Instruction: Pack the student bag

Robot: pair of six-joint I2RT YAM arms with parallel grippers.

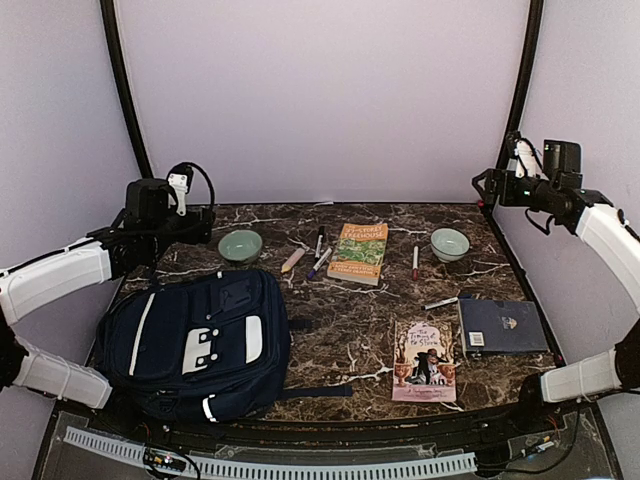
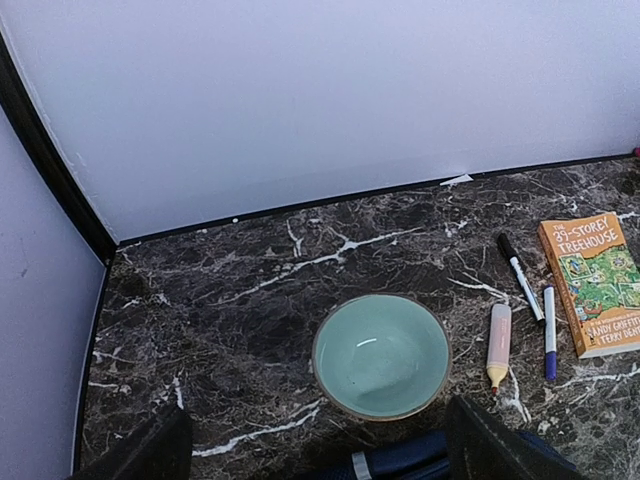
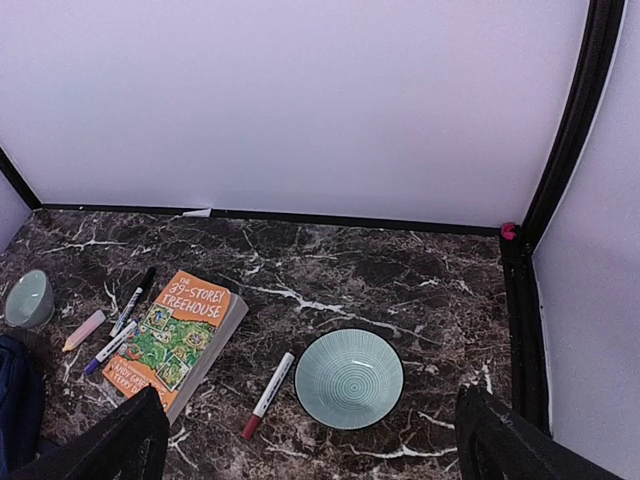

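Note:
A dark navy student bag (image 1: pixel 165 345) lies flat at the table's left front, white trim and straps facing up; no open mouth shows. The orange 39-Storey Treehouse book (image 1: pixel 358 252) lies at the back middle, with a pink pencil-shaped item (image 1: pixel 293 260), a black marker (image 1: pixel 320 243) and a purple-capped marker (image 1: pixel 319 264) to its left. At the front right are a pink storybook (image 1: pixel 423 361) and a dark blue book (image 1: pixel 503 326). High at the left my left gripper is open and empty. My right gripper, at the far right, also stands open, holding nothing.
One green bowl (image 1: pixel 240 246) sits just behind the bag, another bowl (image 1: pixel 450 244) at the back right. A red-capped marker (image 1: pixel 415 262) and a further pen (image 1: pixel 441 303) lie on the right half. Bare marble shows around the table's middle.

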